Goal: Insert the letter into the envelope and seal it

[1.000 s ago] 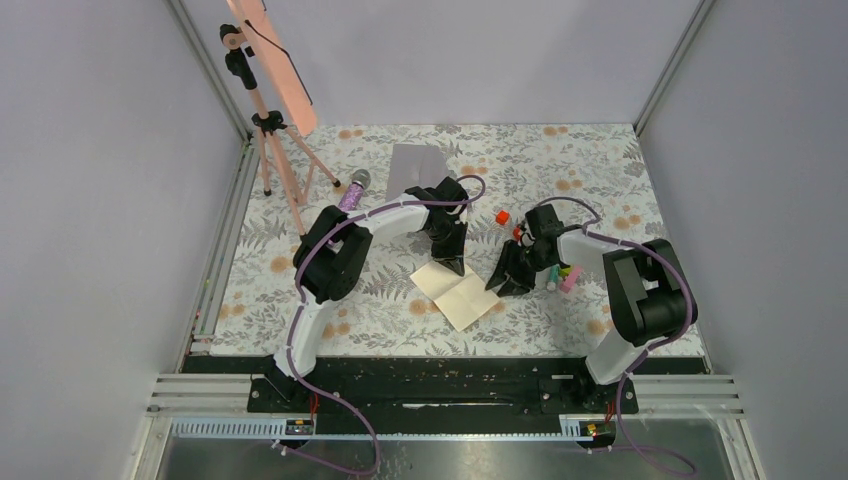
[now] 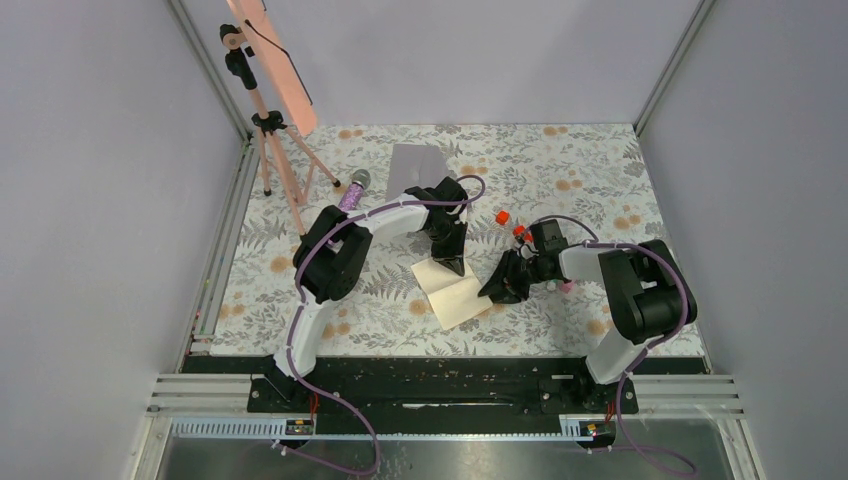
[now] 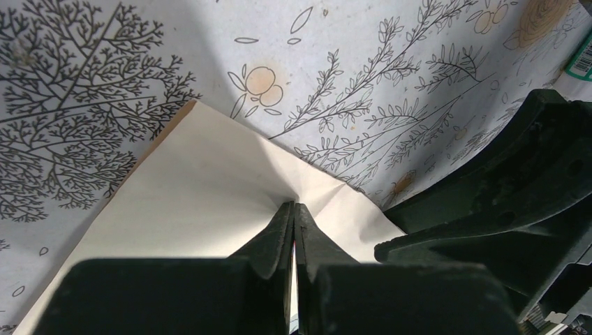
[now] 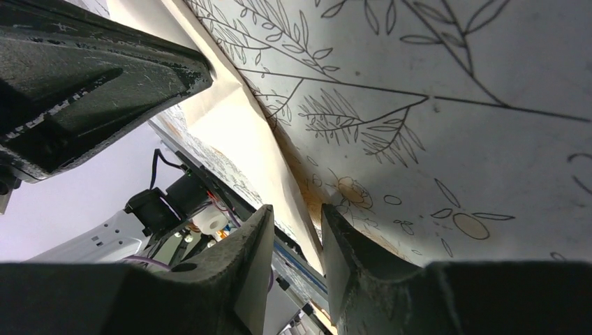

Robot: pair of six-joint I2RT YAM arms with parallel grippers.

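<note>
A cream folded paper piece lies on the table between my grippers, with a crease across it. From these frames I cannot tell whether it is the letter, the envelope or both. Over its upper part, my left gripper is shut, fingertips touching the paper; in the left wrist view the cream paper spreads under the tips. At the paper's right edge is my right gripper. In the right wrist view, its fingers stand part open, with the cream paper's edge running into the gap.
A grey flat sheet lies behind my left gripper. A purple microphone and an easel stand at the left. Small red cubes lie behind my right gripper. The front table area is clear.
The paper's lower end has swung slightly left. My right gripper has shifted a little left and toward the front, and its arm now covers most of the small items beside it. The left arm is still.
</note>
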